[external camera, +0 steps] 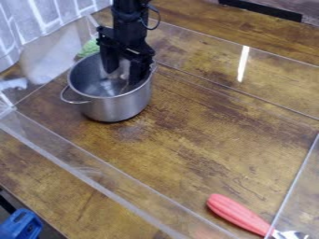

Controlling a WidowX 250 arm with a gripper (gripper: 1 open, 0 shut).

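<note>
A steel pot (114, 100) with side handles stands on the wooden table at the upper left. My black gripper (122, 62) reaches down from above into the pot's back part, partly hidden by its rim. I cannot tell whether its fingers are open or shut, or whether anything is between them.
A green object (89, 48) lies behind the pot. A red-handled utensil (234, 210) lies at the front right, and a blue object (19, 225) at the lower left corner. The table's middle and right (212, 121) are otherwise clear. Clear panels or edges border the left.
</note>
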